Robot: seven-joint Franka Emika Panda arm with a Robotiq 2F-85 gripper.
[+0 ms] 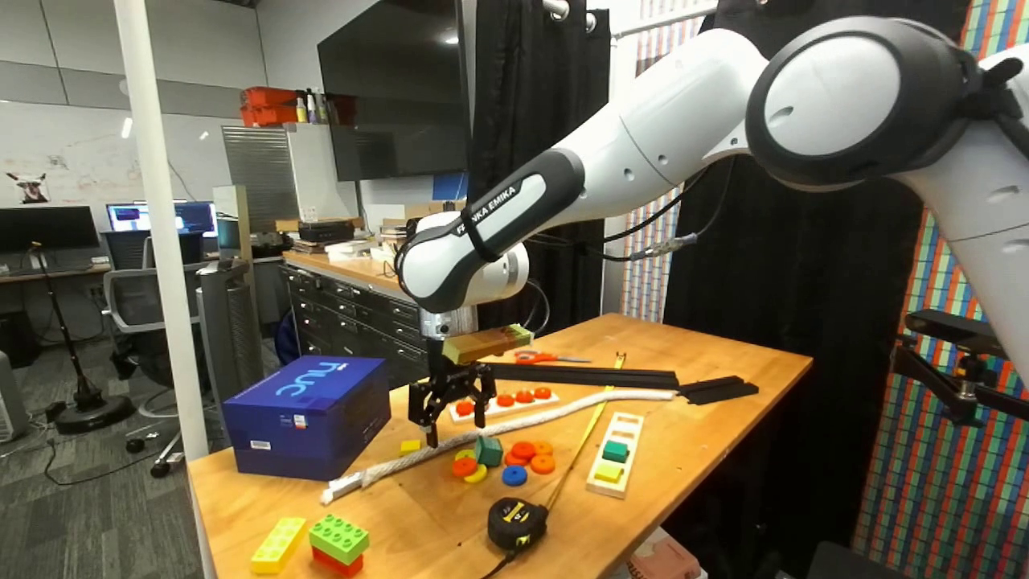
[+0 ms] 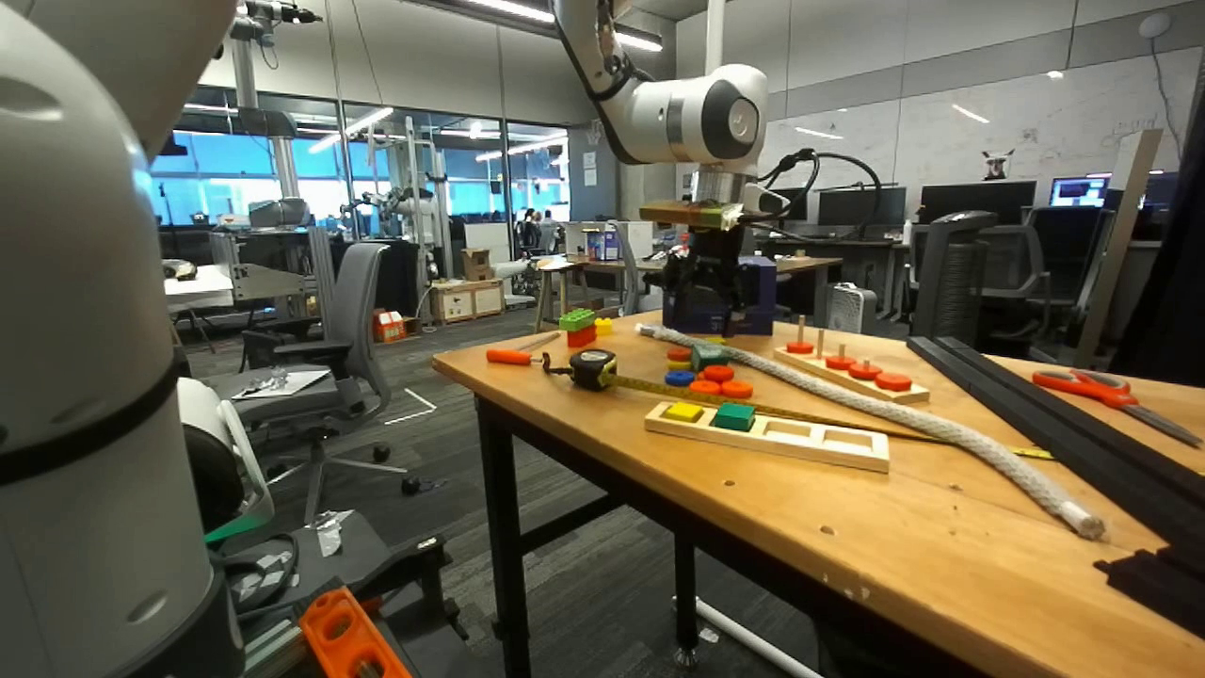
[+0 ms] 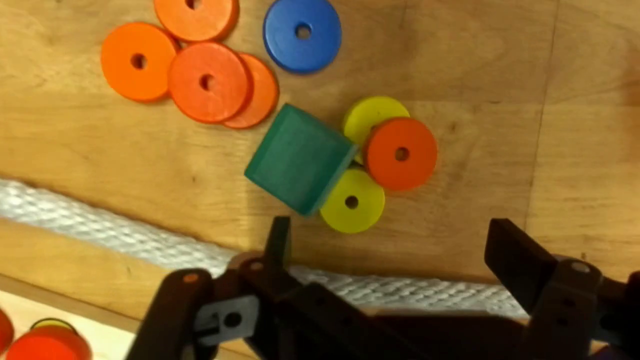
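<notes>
My gripper stands open above the table, its fingers (image 3: 516,252) wide apart with nothing held between them. Below it the white rope (image 3: 408,291) crosses the gap. In the wrist view a green block (image 3: 300,159) lies just ahead of the fingers, touching or close beside two yellow discs (image 3: 352,216) and an orange disc (image 3: 414,168) resting partly on them. Farther up are a blue disc (image 3: 288,45) and several orange discs (image 3: 207,99), some overlapping. Exterior view 1 shows the gripper (image 1: 455,430) near the rope, left of the pegboard (image 1: 511,407) bearing orange discs.
A blue box (image 1: 309,420) stands left of the gripper. The tape measure (image 1: 516,522) has its yellow blade out across the table. A wooden tray (image 2: 830,444) holds a yellow and a green block. Black bars (image 1: 598,376) lie at the back. Toy bricks (image 1: 338,540) sit near the front.
</notes>
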